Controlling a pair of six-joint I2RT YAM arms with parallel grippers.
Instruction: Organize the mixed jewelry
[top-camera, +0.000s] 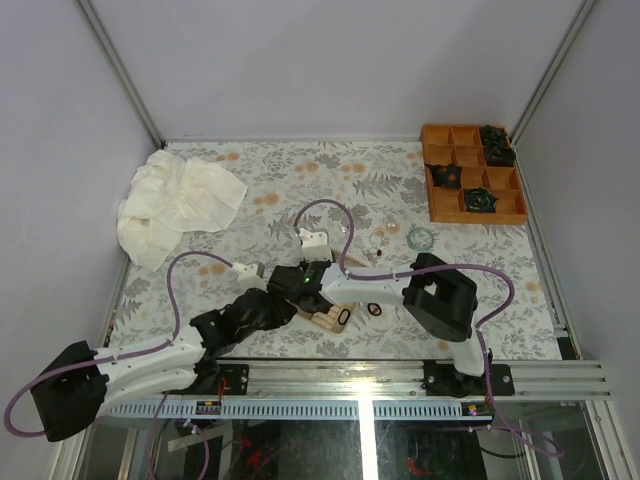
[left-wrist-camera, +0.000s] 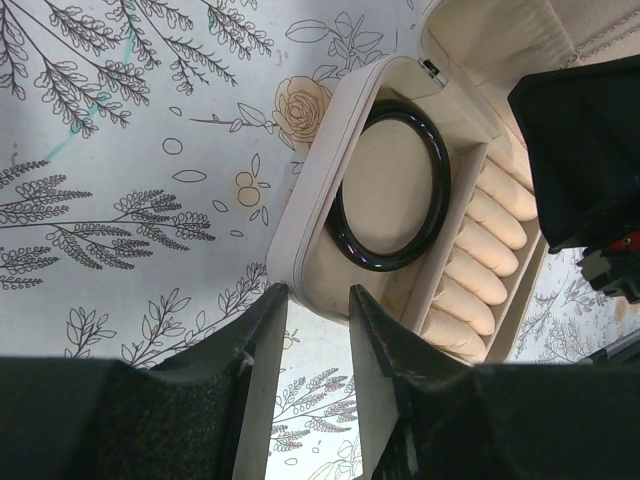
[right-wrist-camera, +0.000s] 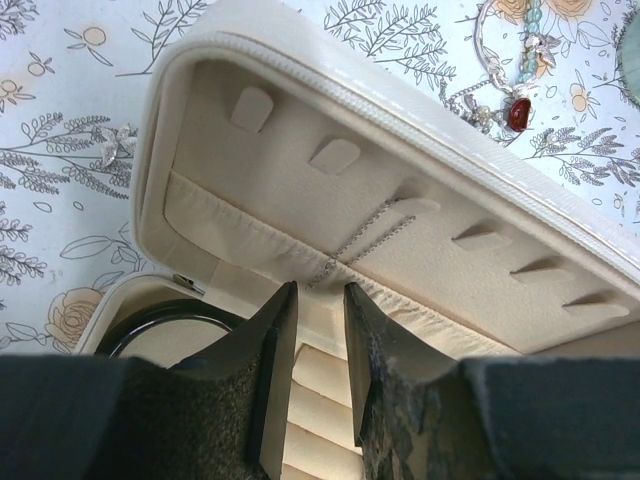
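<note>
An open cream jewelry box lies under both arms. A black bangle rests in a compartment beside padded ring rolls. My left gripper is at that compartment's near corner, fingertips apart, the box's corner between them. My right gripper is over the lid's pocket, slightly parted, where a silver chain hangs from a hook. A bracelet with a red charm and a small silver piece lie outside the box.
A wooden sectioned tray with dark items stands at back right. A white cloth lies at back left. A green ring-shaped item lies right of the box. The back middle of the table is clear.
</note>
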